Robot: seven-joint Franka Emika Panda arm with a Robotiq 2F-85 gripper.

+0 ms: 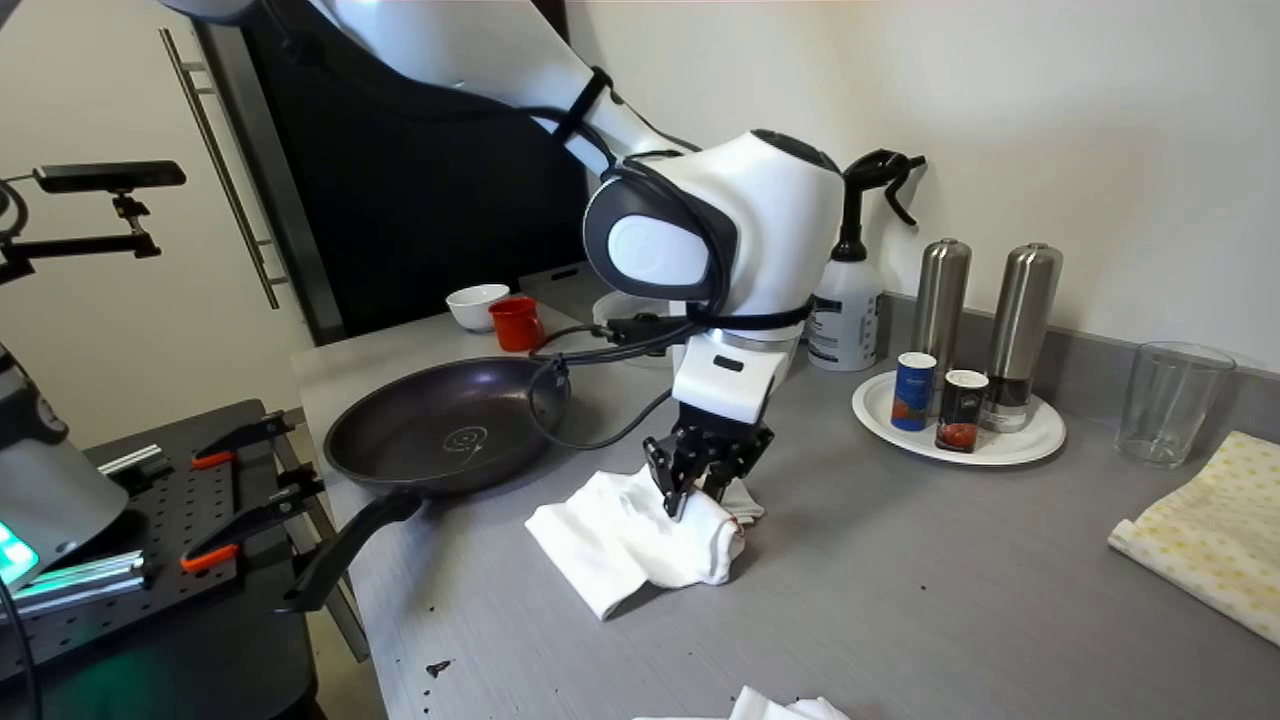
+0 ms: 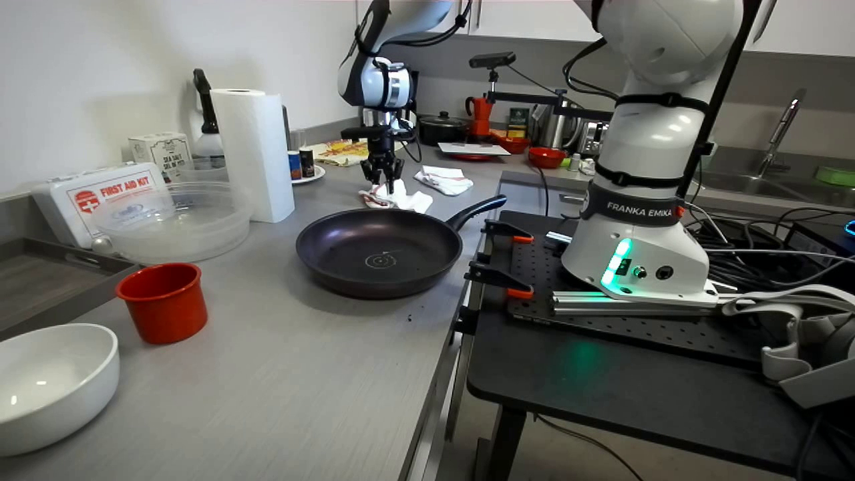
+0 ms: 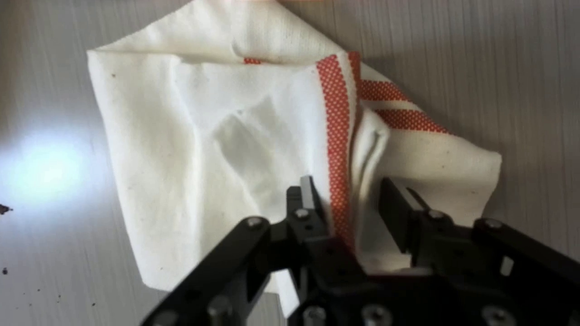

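Note:
A white towel with red stripes lies loosely folded on the grey counter. My gripper points down into it, its fingers partly apart. Between the fingers rises a ridge of cloth edged with a red stripe, one finger to each side; no firm pinch shows. In the first exterior view the gripper is low over the back part of the towel, its tips at the cloth. The second exterior view has the same towel beyond the pan, partly hidden.
A dark frying pan stands close by on the left, its handle over the counter's edge. To the right is a white plate with shakers and grinders. A second white cloth lies in front. Between the towel and the plate the counter is clear.

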